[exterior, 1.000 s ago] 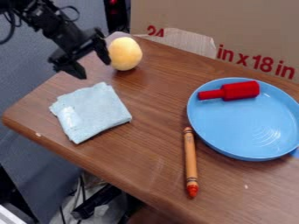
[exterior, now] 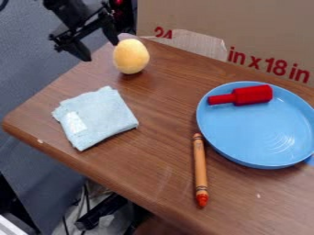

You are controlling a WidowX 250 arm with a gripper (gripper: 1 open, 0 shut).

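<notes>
My gripper [exterior: 86, 41] hangs high at the upper left, above the table's edge and left of a yellow ball-like object [exterior: 131, 57]; its fingers look apart, though small and dark. A folded pale blue cloth [exterior: 95, 117] lies on the left of the table. A red cylinder with a thin handle [exterior: 249, 95] lies in a blue plate [exterior: 258, 142]. An orange crayon [exterior: 200, 170] lies left of and below the plate.
A large cardboard box [exterior: 227, 32] stands along the back. The middle of the wooden table [exterior: 153, 156] is clear. The table drops away at the left and lower left.
My gripper rose. The objects on the table look unmoved.
</notes>
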